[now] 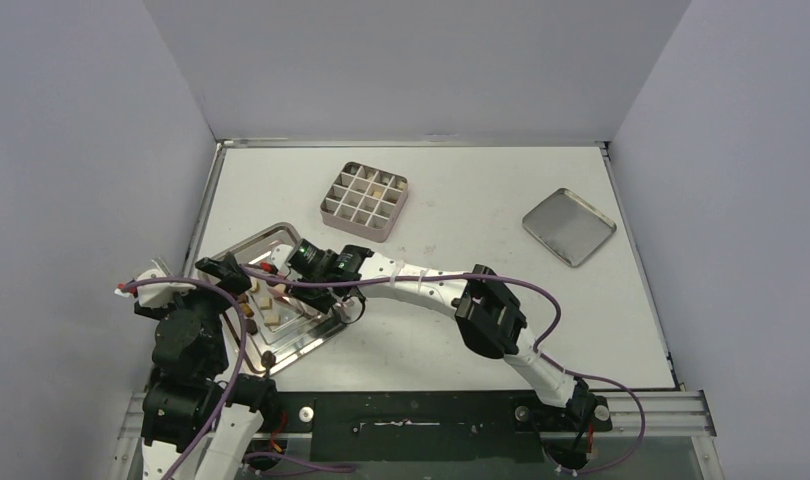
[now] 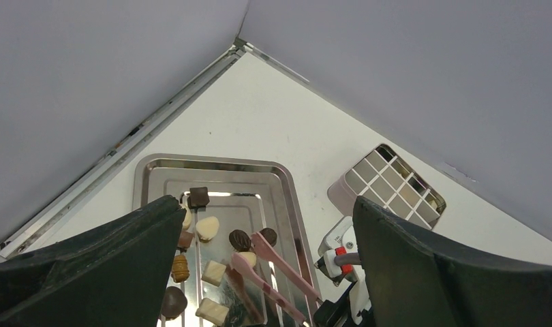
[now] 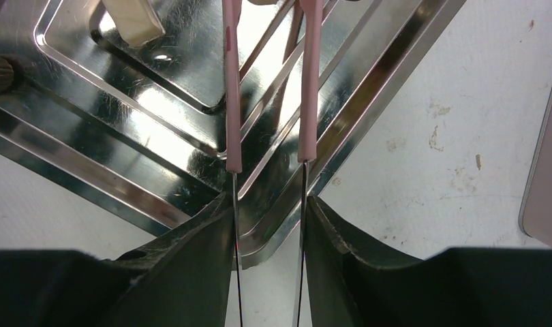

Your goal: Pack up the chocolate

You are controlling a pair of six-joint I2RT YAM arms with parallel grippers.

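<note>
A steel tray [image 2: 278, 197] holds several dark, brown and cream chocolates. My right gripper is shut on pink tongs, reaching over the tray; in the left wrist view their tips sit around or beside a round cream chocolate [image 2: 248, 258], near dark pieces [image 2: 240, 240]. Whether they grip it is unclear. My left gripper stands open at the tray's left in the top view, its fingers empty. A compartmented box [image 1: 364, 201] stands behind the tray, a few compartments apparently holding pieces.
An empty steel tray [image 1: 569, 228] lies at the right of the white table [image 1: 461, 200]. The middle and back right of the table are clear. Walls bound the sides and back, close to the left arm.
</note>
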